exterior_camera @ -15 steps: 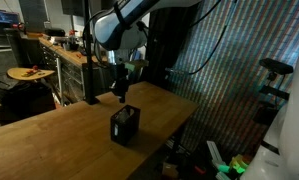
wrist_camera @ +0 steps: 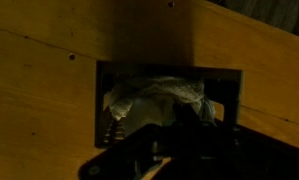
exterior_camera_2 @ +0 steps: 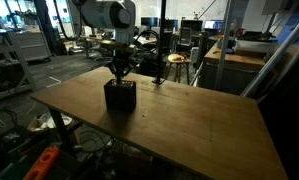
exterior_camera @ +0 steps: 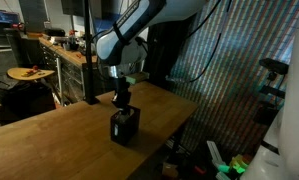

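Observation:
A black open-topped box [exterior_camera: 125,127] stands upright on the wooden table. Pale crumpled material, like cloth or plastic [wrist_camera: 154,97], lies inside it in the wrist view. My gripper [exterior_camera: 122,100] points down at the box's mouth, its tips just above or at the rim. In the second exterior view the gripper [exterior_camera_2: 119,78] hangs over the box [exterior_camera_2: 120,96] in the same way. The fingers are dark in the wrist view and cover the box's near side. The fingers look shut, and nothing can be made out between them.
The wooden table [exterior_camera_2: 199,122] is bare around the box, with wide free room to one side. A stool [exterior_camera: 31,73] and a cabinet stand behind it. The box sits close to one table edge.
My arm has come down towards the box, from well above it to its mouth. The box has stayed in its place.

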